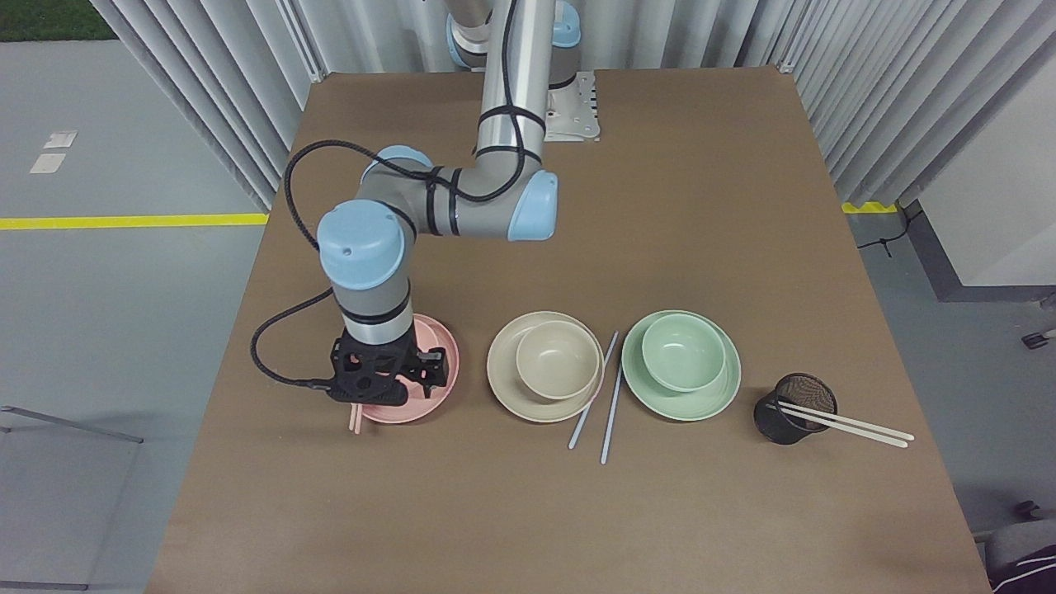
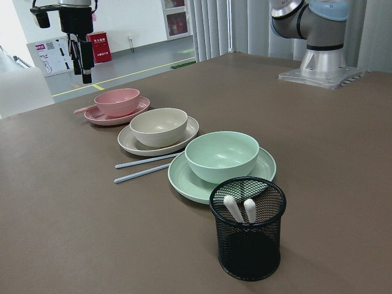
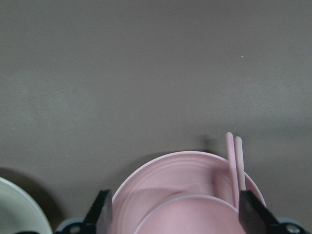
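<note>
My gripper (image 2: 83,64) hangs over the pink setting at the left. In the wrist view the pink bowl (image 3: 190,219) lies below between the fingertips, on a pink plate (image 3: 146,190) with two pink chopsticks (image 3: 232,161). Whether anything is between the fingers is not clear; they look spread apart and above the bowl. In the middle a cream bowl (image 1: 555,358) sits on a cream plate (image 1: 510,381), with two light blue chopsticks (image 1: 611,421) beside it. To the right a green bowl (image 1: 683,351) sits on a green plate (image 1: 693,401).
At the right a black mesh holder (image 2: 248,245) has white chopsticks (image 1: 861,432) leaning out. The table's front (image 1: 535,515) is clear. My own arm's base (image 2: 321,70) stands at the back.
</note>
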